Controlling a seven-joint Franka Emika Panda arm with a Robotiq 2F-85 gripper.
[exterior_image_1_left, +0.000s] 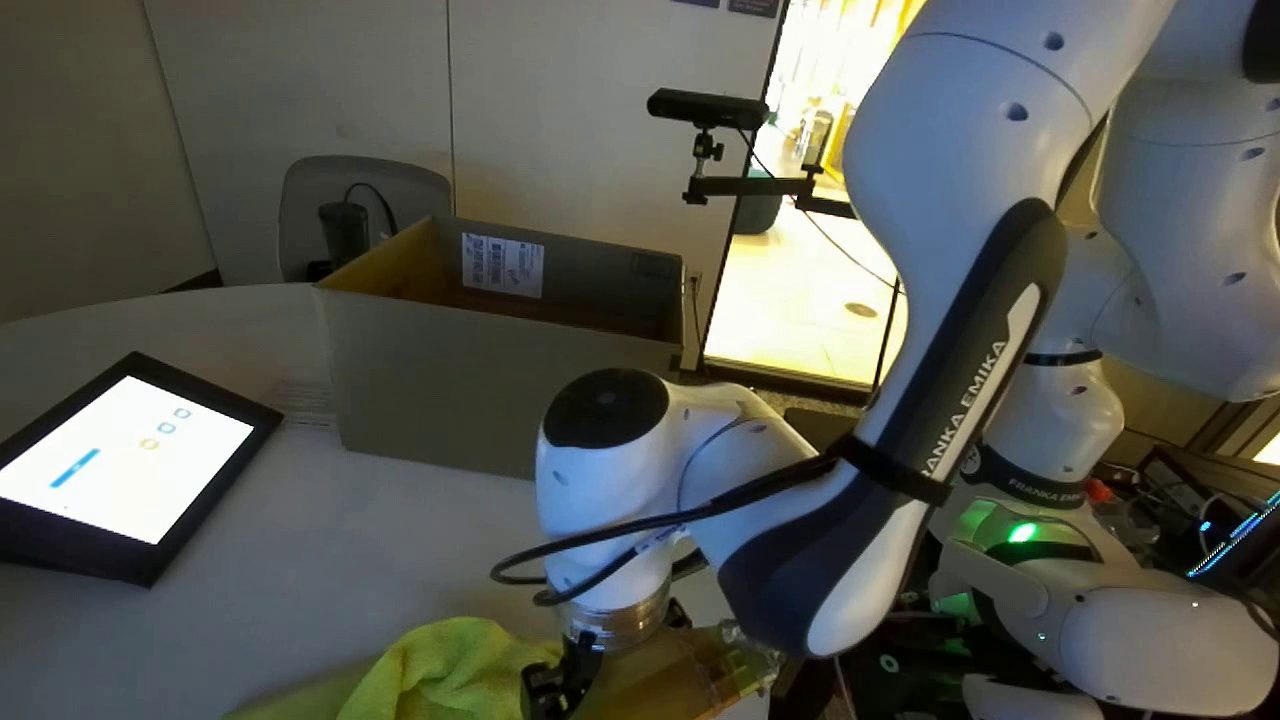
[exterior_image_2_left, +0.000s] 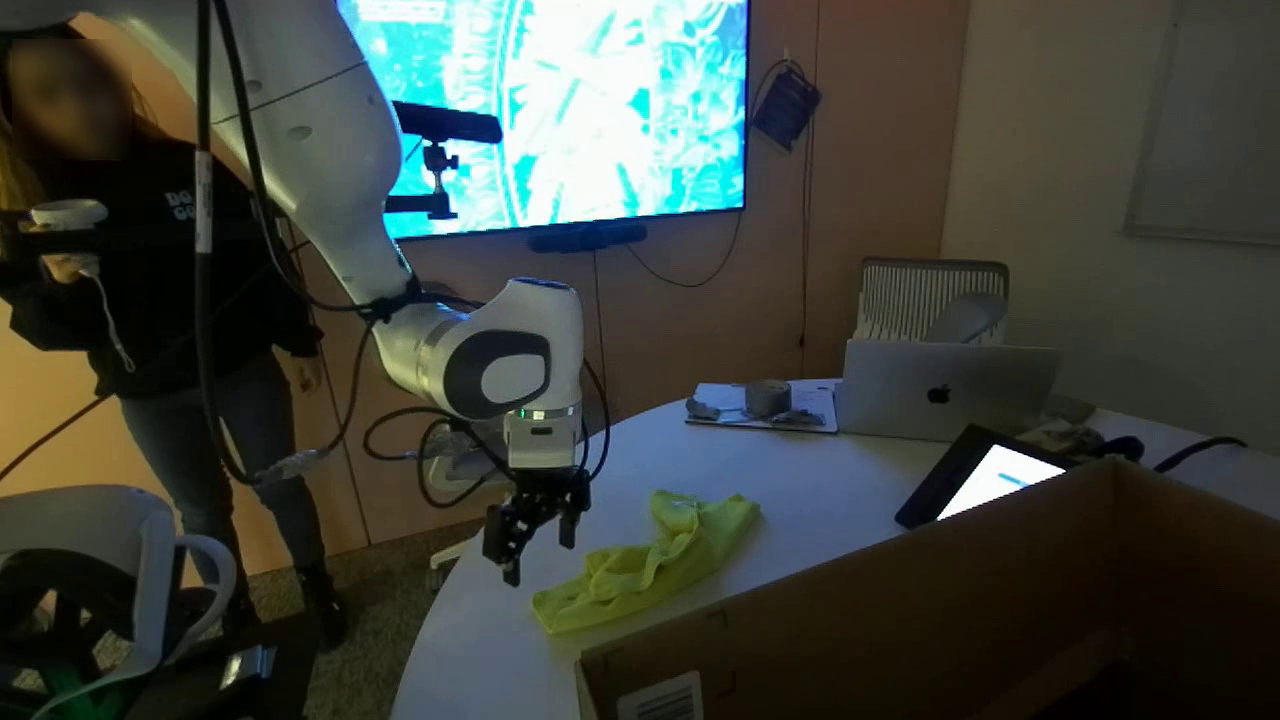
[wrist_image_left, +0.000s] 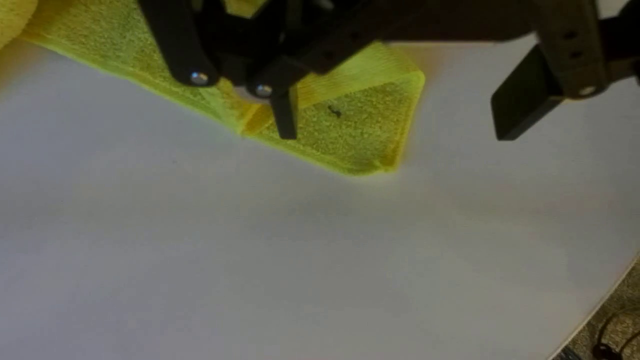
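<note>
A crumpled yellow cloth (exterior_image_2_left: 657, 562) lies on the white table, one end bunched up and the other spread flat. In the wrist view, a flat corner of the cloth (wrist_image_left: 366, 129) reaches between my two fingers, well below them as far as I can tell. My gripper (exterior_image_2_left: 539, 557) is open, pointing down above the table beside the cloth's flat end. Its fingertips (wrist_image_left: 286, 123) stand wide apart and hold nothing. In the first exterior view the bunched cloth (exterior_image_1_left: 444, 672) shows left of the gripper, which is partly cut off by the lower edge.
An open cardboard box (exterior_image_1_left: 480, 372) stands on the table (exterior_image_1_left: 396, 528), with a tablet (exterior_image_1_left: 132, 462) to one side. Farther back are a laptop (exterior_image_2_left: 948, 390) and a clipboard (exterior_image_2_left: 732, 408) with tape. A person (exterior_image_2_left: 204, 264) stands beyond the arm. The table's edge (wrist_image_left: 591, 315) runs near the gripper.
</note>
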